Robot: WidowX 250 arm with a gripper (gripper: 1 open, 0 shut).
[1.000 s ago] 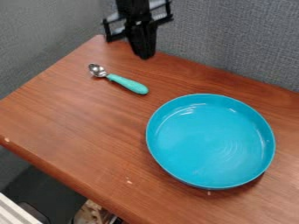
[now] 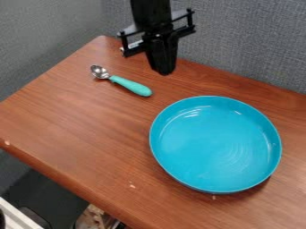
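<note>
The black gripper (image 2: 160,57) hangs above the back of the wooden table, up and to the right of a scoop (image 2: 124,83) with a turquoise handle and metal head, which lies on the table. Whether the gripper is open or shut is unclear from this view. A round turquoise plate (image 2: 216,143) rests on the right part of the table.
The wooden table (image 2: 84,134) has clear room at the front left and middle. A grey padded wall (image 2: 251,45) runs behind it. A dark gap with clutter lies below the front left edge.
The gripper has shifted right and slightly down over the last second. The scoop and plate are unchanged.
</note>
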